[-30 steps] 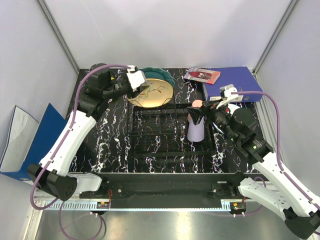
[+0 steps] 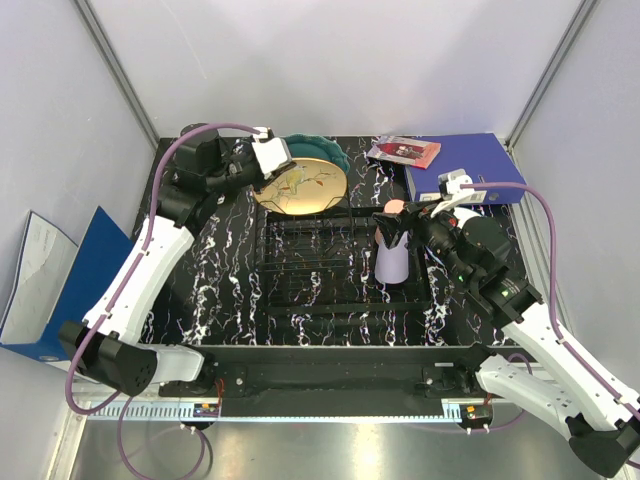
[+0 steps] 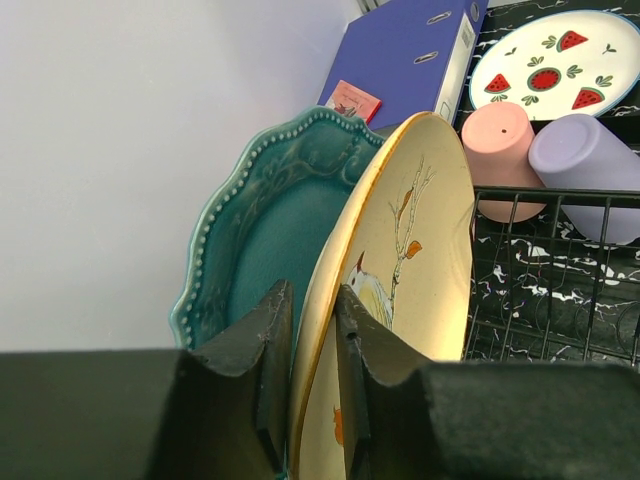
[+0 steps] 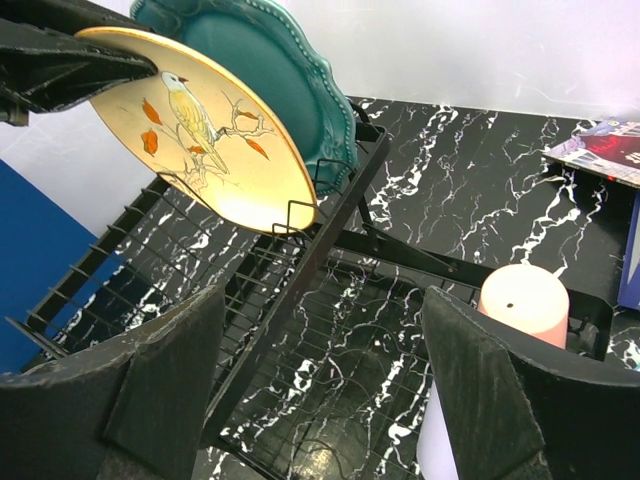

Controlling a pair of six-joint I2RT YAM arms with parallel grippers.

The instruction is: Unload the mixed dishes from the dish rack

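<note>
A cream plate with a bird design (image 2: 300,192) (image 3: 410,270) (image 4: 210,140) leans upright in the black rack (image 2: 315,306), in front of a scalloped teal plate (image 3: 240,230) (image 4: 260,50). My left gripper has its fingers either side of the cream plate's rim; whether they grip it is unclear. My right gripper is part open over the rack's right section, nothing seen between its fingertips. Below it a pink cup (image 3: 497,140) (image 4: 523,295) and a lavender cup (image 2: 392,263) (image 3: 580,155) sit in the rack.
A watermelon-pattern plate (image 3: 553,60) lies on the right. A blue binder (image 2: 470,160) and a magazine (image 2: 400,150) are at the back right. Another blue binder (image 2: 70,300) stands by the left wall. The dark marble counter is clear left of the rack.
My left arm has shifted very slightly at the cream plate's upper left rim. The plate and the right arm look essentially unchanged.
</note>
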